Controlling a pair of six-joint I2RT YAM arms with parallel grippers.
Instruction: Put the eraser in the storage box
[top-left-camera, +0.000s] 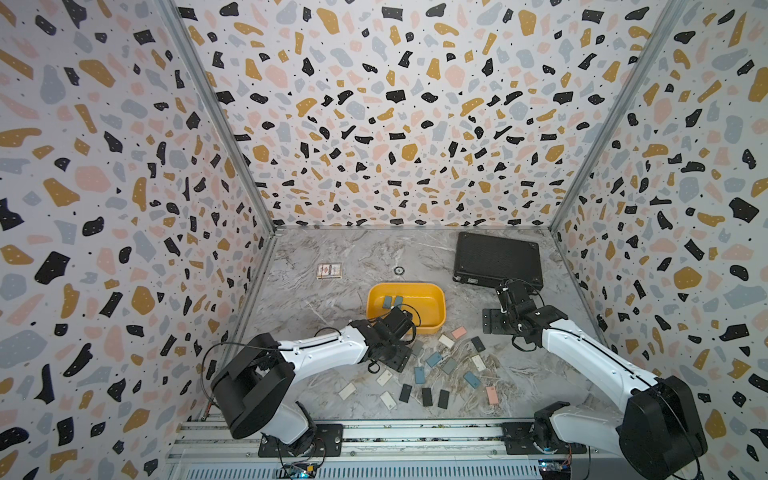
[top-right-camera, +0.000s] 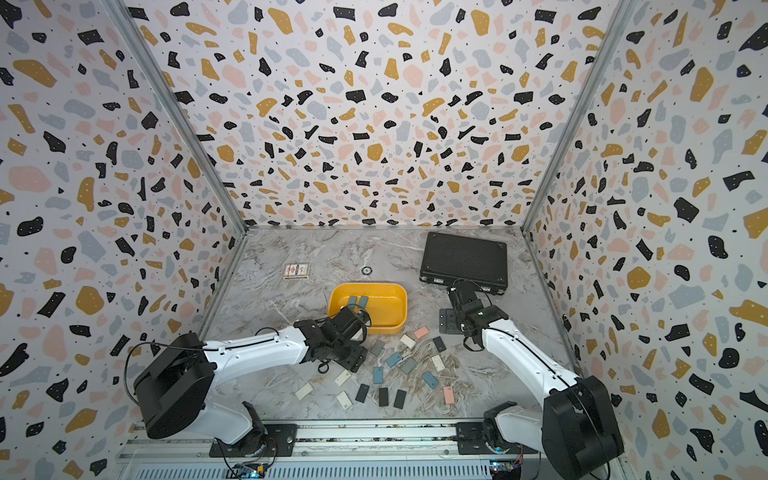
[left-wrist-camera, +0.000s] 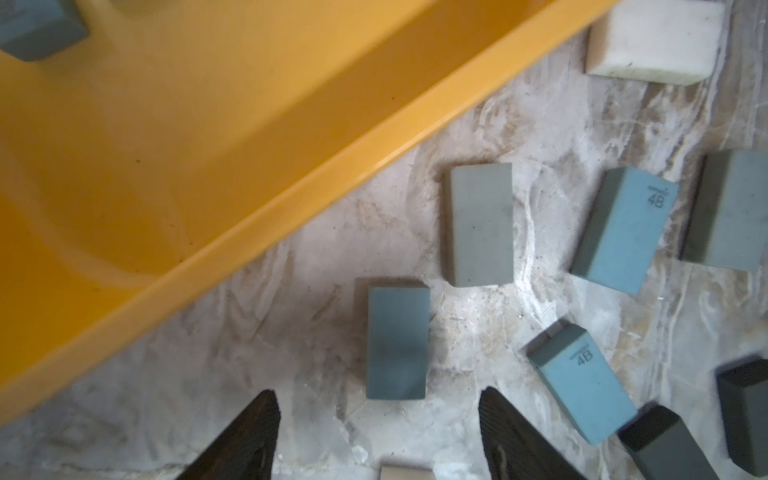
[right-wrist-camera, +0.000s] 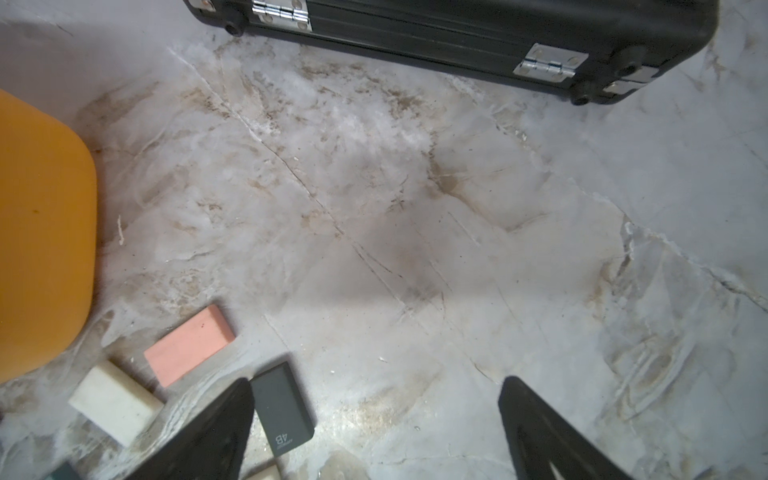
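Observation:
My left gripper is open above the table, and a blue-grey eraser lies between its fingers in the left wrist view, untouched. Up and to the right of that one are a grey eraser and two blue 4B erasers. The orange storage box stands just behind this gripper, with blue erasers at its left inside. Over bare table to the right of the box, my right gripper is open and empty. The left hand partly hides the box's front left in the top views.
Several white, black, blue and pink erasers are scattered in front of the box. A black case lies at the back right, a card box at the back left. The table between case and right gripper is clear.

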